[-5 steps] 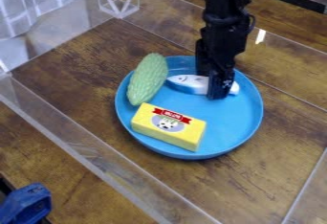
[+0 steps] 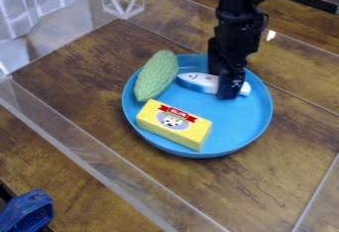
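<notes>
The black gripper [image 2: 228, 72] reaches down from the top into a blue round bowl [image 2: 243, 127], its fingertips at a white object [image 2: 199, 81] with blue markings lying at the back of the bowl. The fingers are dark and partly overlap that object, so their exact spread is hard to see. A green corrugated oval object [image 2: 158, 75] rests at the bowl's left. A yellow box [image 2: 173, 124] with a red label and a cartoon face lies at the front left of the bowl.
The wooden table [image 2: 73, 77] is clear to the left and right of the bowl. A clear plastic edge runs diagonally along the left and front. A blue object [image 2: 24, 212] sits at the bottom-left corner.
The bowl and its contents have shifted slightly over the last second. The gripper stays at the white object, with only slight movement.
</notes>
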